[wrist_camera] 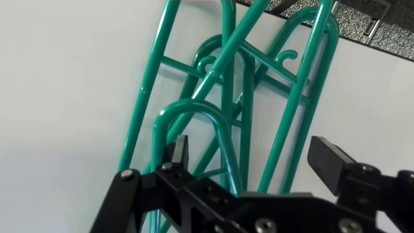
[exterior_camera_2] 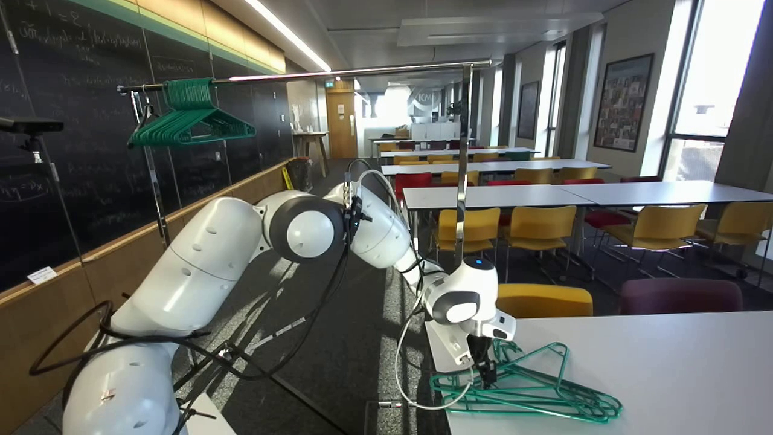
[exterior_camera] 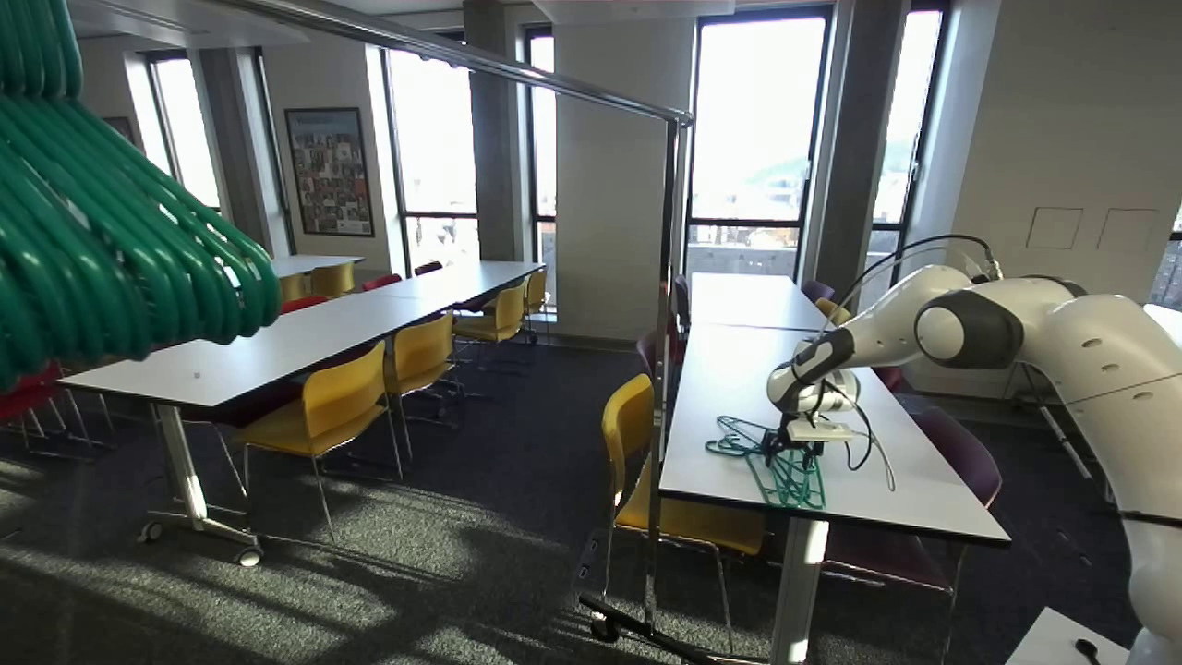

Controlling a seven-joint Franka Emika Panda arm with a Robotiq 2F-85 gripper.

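Several green plastic hangers (exterior_camera_2: 562, 395) lie in a tangled pile near the end of the white table. My gripper is low over them, open, its two fingers wide apart. In the wrist view the left finger (wrist_camera: 180, 149) shows inside the rounded end of the nearest hanger (wrist_camera: 190, 104); whether it touches the tube I cannot tell. To the right of the pile, the other finger (wrist_camera: 328, 163) is over bare tabletop. Further hanger tubes (wrist_camera: 144, 87) cross in the gap, none of them clamped. The gripper body hides the lower part of the pile.
A metal clothes rail (exterior_camera_2: 348, 73) stands beside the table, with a dense row of green hangers (exterior_camera_2: 192, 124) at its far end. Its upright (exterior_camera: 666, 332) rises close to the table's edge. The tabletop (exterior_camera: 731, 371) behind the pile is clear. A yellow chair (exterior_camera: 628, 419) sits alongside.
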